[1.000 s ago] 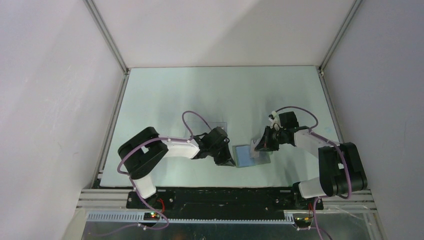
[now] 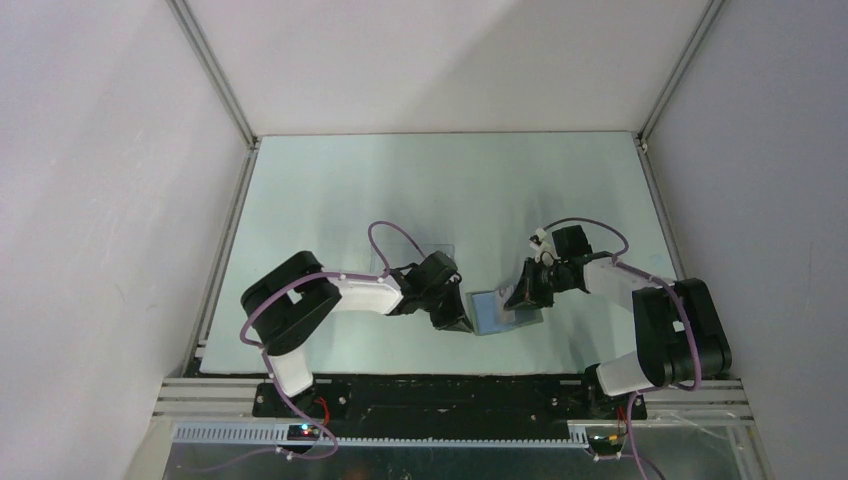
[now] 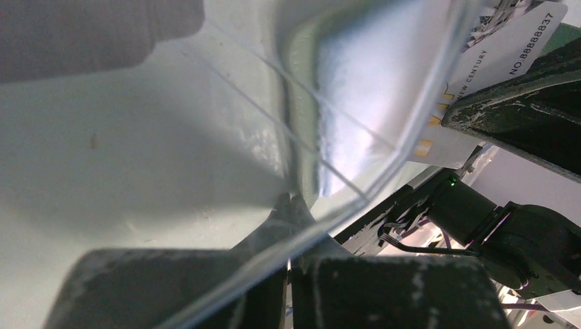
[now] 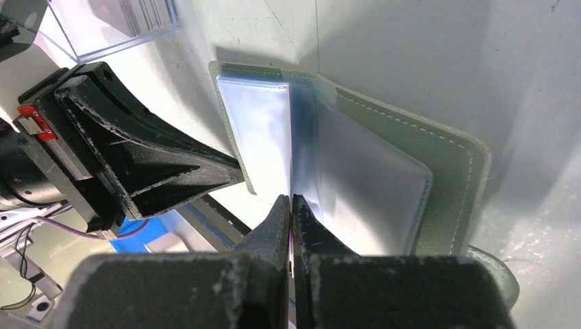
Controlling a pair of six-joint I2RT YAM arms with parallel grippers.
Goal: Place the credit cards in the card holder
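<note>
The green card holder [image 2: 488, 314] lies open on the table, its pale pocket [image 4: 377, 185] facing up. Over it, my right gripper is shut on a white credit card [image 3: 473, 86], which has printed numbers in the left wrist view and a pale face [image 2: 505, 299] from above. In the right wrist view that card is nearly edge-on, so how its lower edge sits against the pocket cannot be told. My left gripper is shut, tips at the holder's left edge; whether the edge is pinched between them is unclear.
A clear plastic box [image 4: 130, 44] with thin upright edges inside stands behind the left arm, partly hidden in the top view. Its clear wall crosses the left wrist view. The back of the table [image 2: 450, 180] is free.
The right gripper has come a little left and toward the front with the card over the holder. The left gripper and the holder have shifted very slightly right.
</note>
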